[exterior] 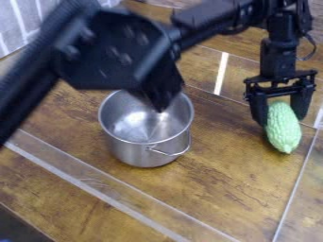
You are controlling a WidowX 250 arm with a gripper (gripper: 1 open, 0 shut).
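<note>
My black gripper [280, 100] is open and low over a pale green bumpy vegetable [284, 132], its fingers around the vegetable's upper end; whether they touch it I cannot tell. The vegetable lies on the wooden table at the right. A steel pot [147, 147] with a wire handle stands left of centre, its top partly hidden by a large blurred dark part of the arm.
The blurred arm covers much of the upper left. Clear tape strips [108, 196] run across the wooden table. The table's lower middle, in front of the pot, is bare.
</note>
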